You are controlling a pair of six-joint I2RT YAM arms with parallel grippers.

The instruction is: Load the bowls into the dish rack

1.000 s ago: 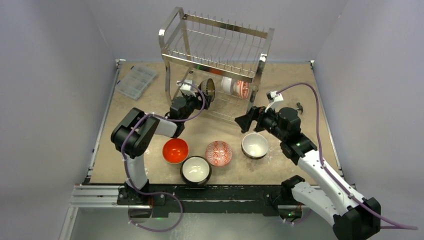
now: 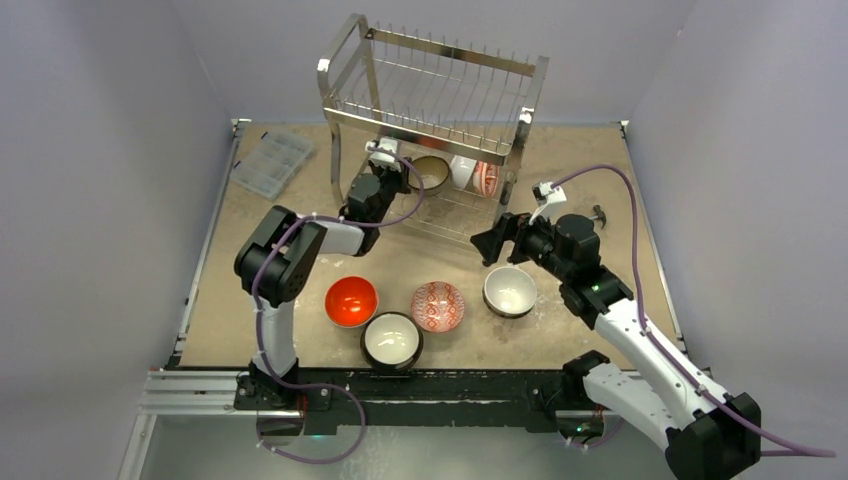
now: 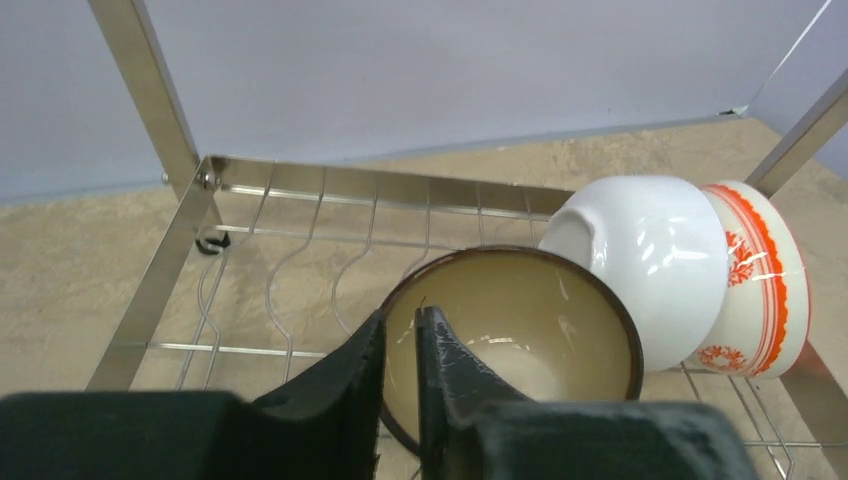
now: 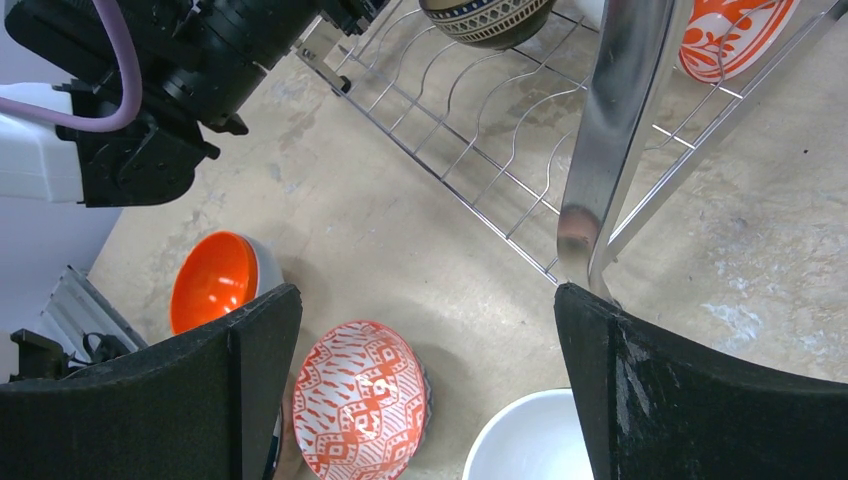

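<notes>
On the lower rack tier stand an olive bowl (image 3: pixel 530 330), a white bowl (image 3: pixel 650 260) and an orange-patterned bowl (image 3: pixel 755 280). My left gripper is shut at the olive bowl's near rim; I see nothing clearly between its fingers. On the table lie an orange bowl (image 2: pixel 350 300), a red-patterned bowl (image 2: pixel 437 306), a black-rimmed white bowl (image 2: pixel 390 340) and another white bowl (image 2: pixel 509 290). My right gripper stands open above the table, right of the rack's front, with the red-patterned and white bowls below in its wrist view.
The dish rack's upper tier (image 2: pixel 430 42) is empty. A clear compartment box (image 2: pixel 270 160) lies at the back left, a small hammer (image 2: pixel 598 215) at the right. A steel upright (image 4: pixel 620 120) rises in front of the right gripper.
My left gripper has moved back and slightly right, deeper into the rack. The olive bowl has moved right and now shows more of its inside. The right arm is unmoved.
</notes>
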